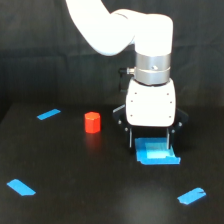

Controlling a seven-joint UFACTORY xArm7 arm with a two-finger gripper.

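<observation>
My gripper [150,146] hangs low at the right of centre, its two thin fingers spread wide apart. It is open, and I see nothing held between them. The fingertips are over or just behind a blue square [157,157] with a lighter middle; how high they are above it I cannot tell. To the left, a small red block [92,122] stands alone on the dark surface, well apart from the gripper.
Blue tape strips lie flat on the black table: one at the back left [48,114], another at the front left [21,187], a third at the front right [191,196]. The front middle is clear. A dark curtain hangs behind.
</observation>
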